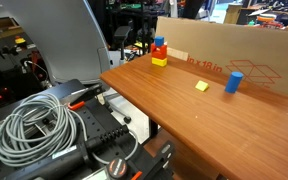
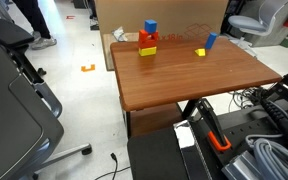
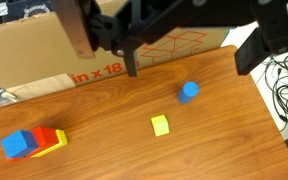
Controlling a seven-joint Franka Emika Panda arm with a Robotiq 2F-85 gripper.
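My gripper is open in the wrist view, its dark fingers (image 3: 129,62) wide apart with nothing between them, above the table; neither exterior view shows it. A blue cylinder (image 1: 234,83) stands upright on the wooden table, near the cardboard panel. Close to it, a small yellow block (image 1: 201,86) lies by itself. Toward the table's far left end in exterior view 1 is a stack: a blue block (image 1: 159,42) on top, a red block (image 1: 159,52) in the middle and a yellow block (image 1: 159,62) at the bottom.
A cardboard panel (image 1: 199,45) stands along the back of the table (image 1: 174,110). The front part of the tabletop is clear. Coiled grey cable (image 1: 34,130) lies on a dark surface beside the table.
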